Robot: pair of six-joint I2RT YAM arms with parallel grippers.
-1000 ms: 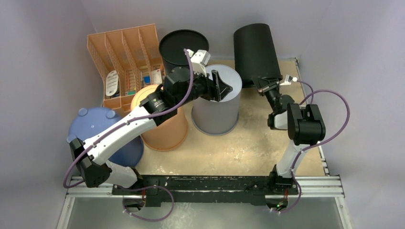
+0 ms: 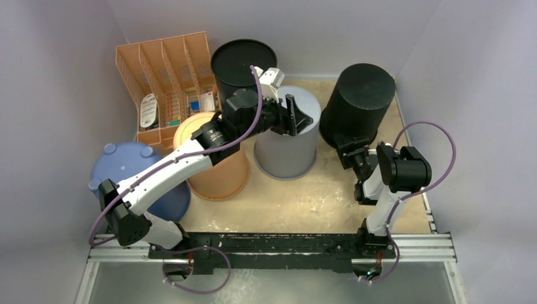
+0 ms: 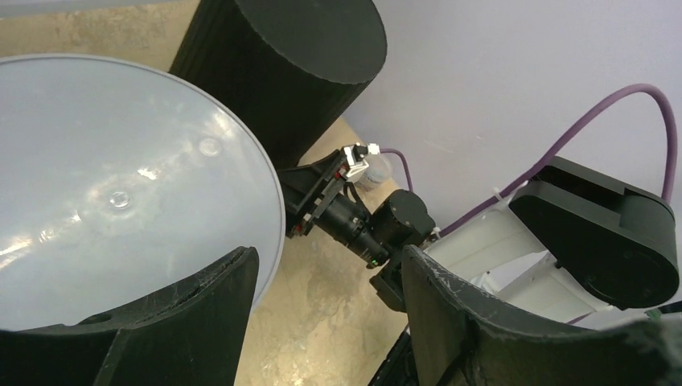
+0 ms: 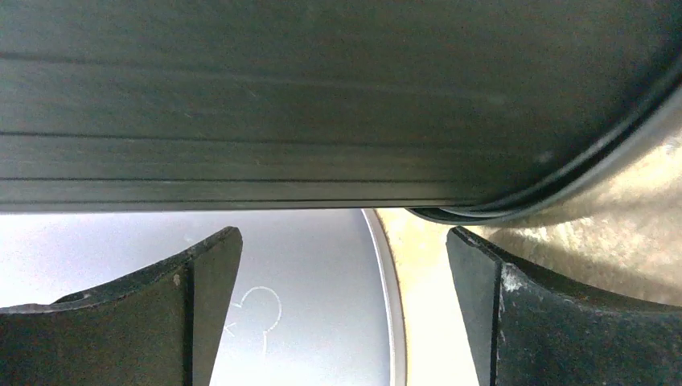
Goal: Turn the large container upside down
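At the back right of the top view, the large black container [image 2: 361,95] stands with its closed, flat end up and its flared rim down on the table. My right gripper [image 2: 350,152] is low at the container's near side. In the right wrist view its fingers [image 4: 205,297] are spread apart, with only table and a grey container between them, while the black wall passes close above. Over the grey container [image 2: 285,149], my left gripper [image 2: 294,117] hangs open and empty. Its fingers [image 3: 217,305] are wide apart in the left wrist view.
To the left stand an orange container [image 2: 221,180], a blue one [image 2: 123,164] and another black one [image 2: 244,57]. A slatted tan rack [image 2: 161,63] leans at the back left. Bare table [image 2: 297,206] lies in front, and a wall rises close on the right.
The black container has gone from tilted and gripped at its rim to standing rim down, nearer the front. My right gripper has lowered. The left arm has barely shifted.
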